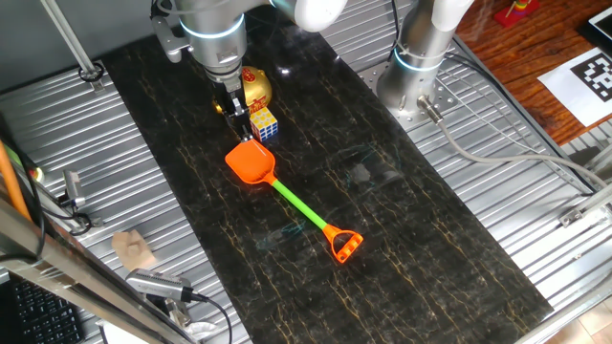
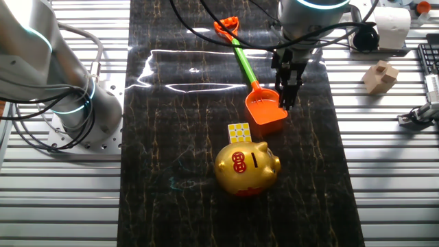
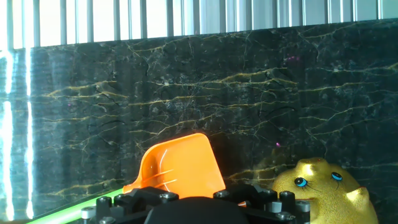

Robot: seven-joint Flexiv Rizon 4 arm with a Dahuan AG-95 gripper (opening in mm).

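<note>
My gripper (image 2: 285, 104) points down at the right edge of the orange scoop of a toy shovel (image 2: 264, 106) in exterior view 2. Exterior view 1 has its dark fingers just above the scoop (image 1: 251, 162), beside a Rubik's cube (image 1: 264, 123). The shovel's green shaft (image 1: 298, 204) ends in an orange handle. A golden piggy bank (image 2: 247, 169) stands next to the cube (image 2: 239, 132). From the wrist, the scoop (image 3: 183, 165) and the piggy bank (image 3: 326, 193) show beyond the gripper's black linkage; the cube and fingertips are hidden. The gap between the fingers is unclear.
The dark marbled board (image 1: 402, 258) is mostly clear around the shovel's handle. Ribbed metal table surrounds it, with a wooden block (image 2: 380, 77) off one side. My own arm's base (image 1: 413, 67) with cables stands at the opposite edge.
</note>
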